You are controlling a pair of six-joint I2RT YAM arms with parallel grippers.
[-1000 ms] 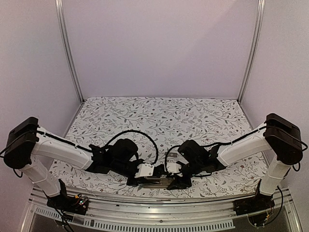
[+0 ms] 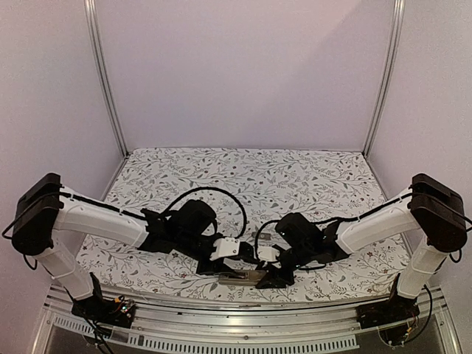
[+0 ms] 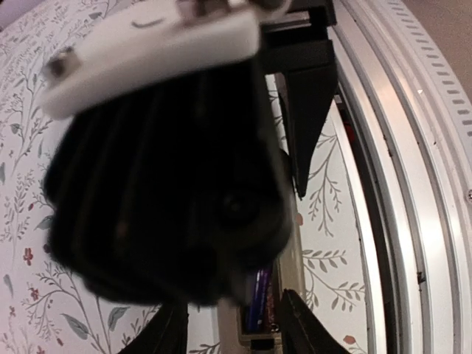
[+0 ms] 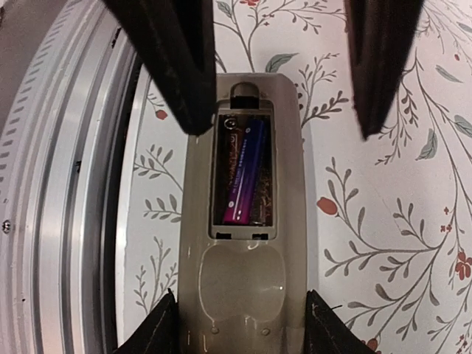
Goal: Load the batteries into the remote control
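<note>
A grey-beige remote (image 4: 243,280) lies near the table's front edge with its back facing up and its battery compartment uncovered. My right gripper is shut on the remote's lower part, a finger along each side. One purple-blue battery sits slightly slanted inside the compartment; in the left wrist view only part of the battery (image 3: 258,302) shows. My left gripper is open above the compartment end, its fingertips apart and nothing visible between them. Its two dark fingers (image 4: 380,66) cross the top of the right wrist view. From above, the remote (image 2: 234,279) is partly covered by both grippers.
The right gripper's dark body (image 3: 177,184) fills much of the left wrist view. A metal rail (image 2: 236,324) runs along the front edge, close to the remote. Behind the arms, the patterned table (image 2: 243,173) is clear.
The right gripper and remote have barely moved.
</note>
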